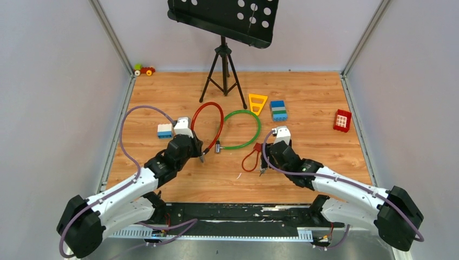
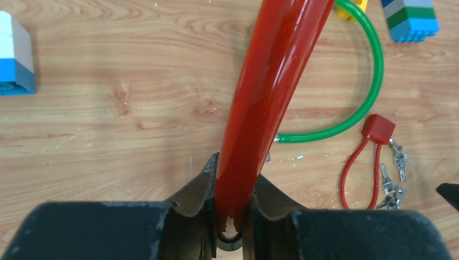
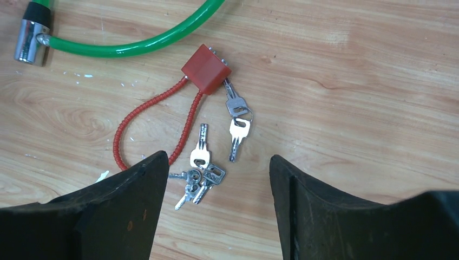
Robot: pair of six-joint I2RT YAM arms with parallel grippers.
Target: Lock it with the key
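Observation:
A red ring-shaped cable lock [image 1: 221, 115] has my left gripper shut on its tube. In the top view the lock's loop stands up from the table beside the left hand. My right gripper is part open above the table, its dark fingers [image 3: 122, 203] apart with nothing between them. Beyond its fingertips lie two bunches of keys: one bunch [image 3: 199, 173] by the thin red cord, another pair [image 3: 238, 127] beside the small red padlock [image 3: 207, 69]. A green cable lock [image 1: 258, 127] lies flat between the arms, its metal cylinder [image 3: 31, 40] at the left.
A music stand [image 1: 224, 70] rises at the back. Blue-white blocks [image 1: 165, 131], a yellow triangle [image 1: 256, 103], a blue-green block [image 1: 278, 110] and a red block [image 1: 342, 120] stand around. On the right side of the table is the red block.

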